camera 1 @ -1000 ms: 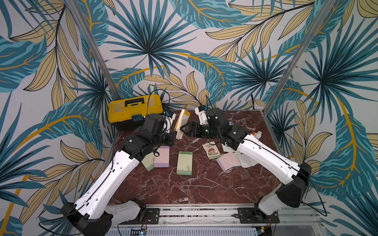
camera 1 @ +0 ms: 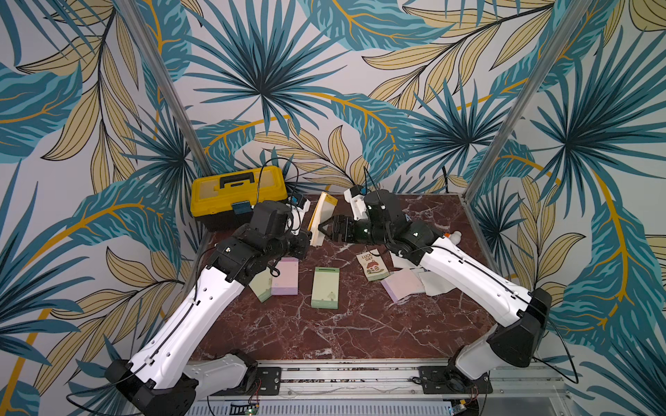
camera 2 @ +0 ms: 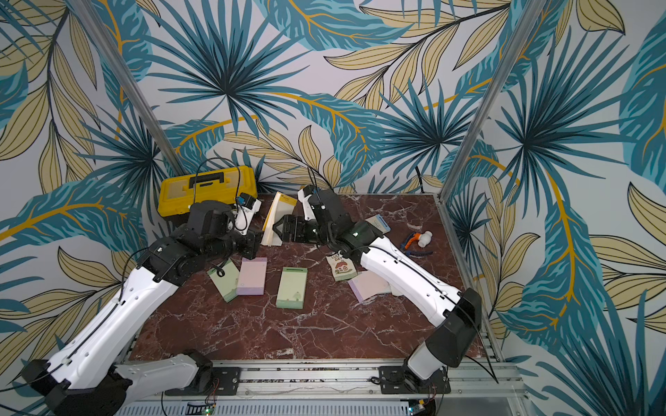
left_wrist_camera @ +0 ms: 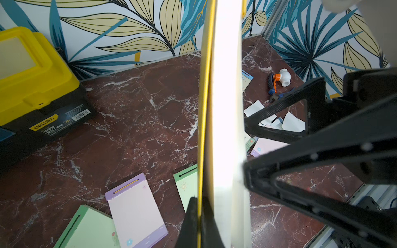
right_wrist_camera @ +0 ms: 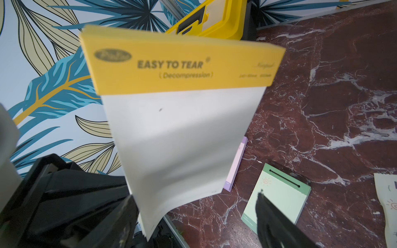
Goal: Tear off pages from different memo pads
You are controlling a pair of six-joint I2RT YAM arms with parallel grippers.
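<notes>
A memo pad with a yellow "EASY TO TEAR" header [right_wrist_camera: 186,68] and white pages [right_wrist_camera: 177,144] is held upright above the table. My left gripper is shut on its thin yellow backing, near the lower end. Facing the white side, my right gripper stands open with nothing gripped. Its finger [right_wrist_camera: 124,215] is close beside the curled lower corner of the front page; whether they touch I cannot tell. On the table lie a green pad [camera 1: 324,287], a pink-purple pad [camera 1: 285,277], another green pad [camera 1: 261,284] and a "Lucky Day" pad [camera 1: 372,265].
A yellow toolbox [camera 1: 238,190] stands at the back left. Another pink-purple pad [camera 1: 401,285] and loose white sheets [camera 1: 435,283] lie to the right, partly under the right arm. An orange-handled tool [camera 2: 414,240] is farther right. The front of the table is bare.
Over the last second, my right arm has shifted very slightly, and the held pad has tipped a little to the right at its top. The pads on the table have not moved.
</notes>
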